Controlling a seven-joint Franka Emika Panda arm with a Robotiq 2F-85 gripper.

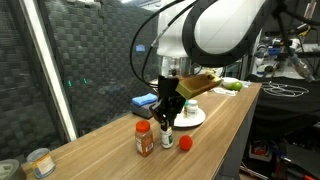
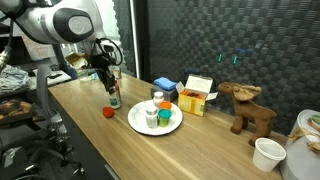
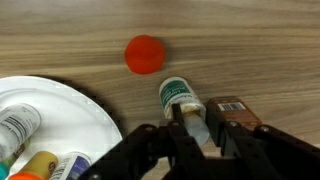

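A small white bottle with a green label stands between the fingers of my gripper, which is shut on its upper part. In exterior view 1 the bottle is upright, close to the right of a brown spice jar with an orange-red lid. Whether its base touches the table cannot be told. A red ball lies on the wood beside the bottle. Exterior view 2 shows the bottle partly behind the gripper, with the spice jar hidden from that side.
A white plate carrying several small bottles and cups is near the bottle. Farther along the table are a yellow box, a brown toy moose and a white cup. Bare wood lies in front of them.
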